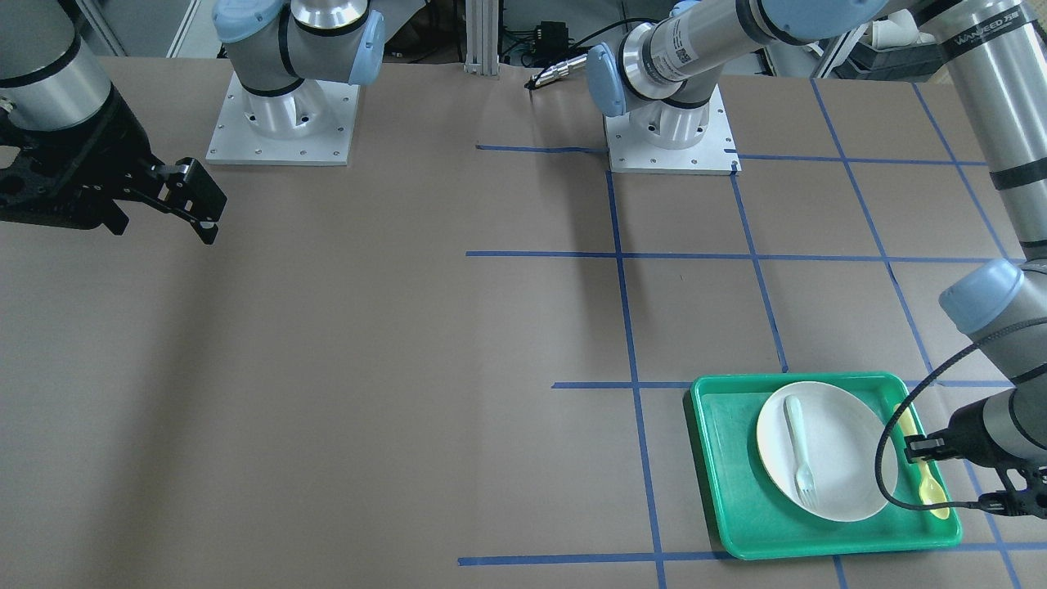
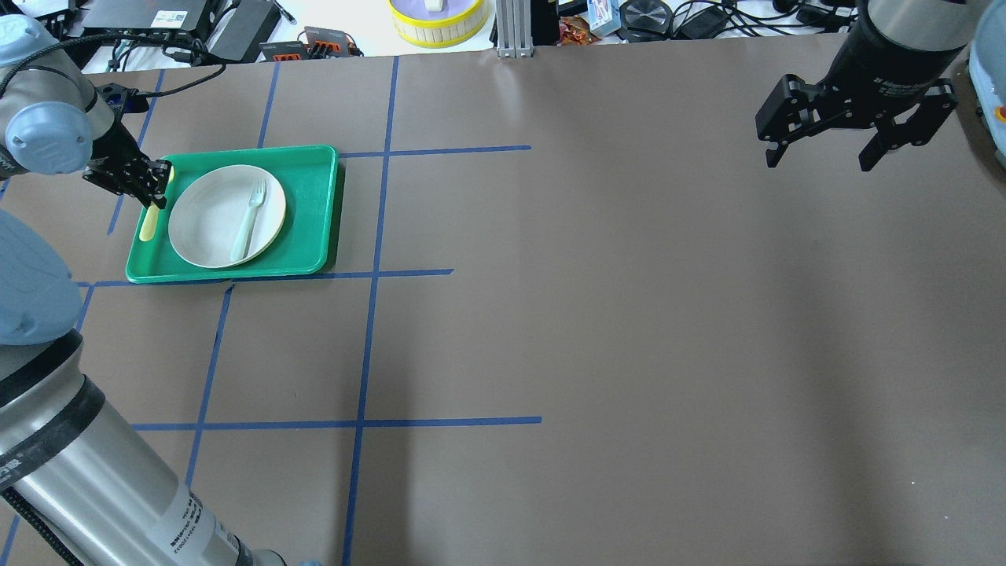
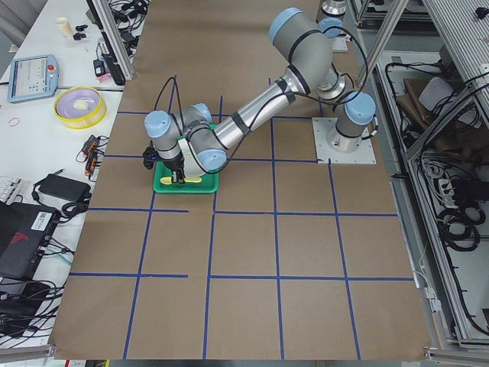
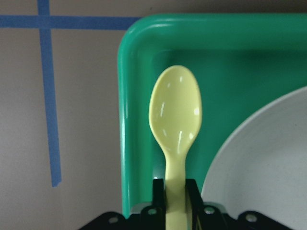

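A yellow spoon [image 4: 175, 115] is held by its handle in my gripper, which is shut on it, over the end of a green tray [image 4: 134, 52] beside the plate. The spoon also shows at the tray's right side in the front view [image 1: 929, 486]. A white plate [image 1: 826, 461] lies in the tray with a pale fork [image 1: 797, 442] on it. In the top view my gripper [image 2: 156, 189] is at the tray's left end.
A second arm's black gripper [image 2: 849, 123] hangs at the other side of the table. The table's middle is bare, with blue tape lines. Cables and equipment line the edges.
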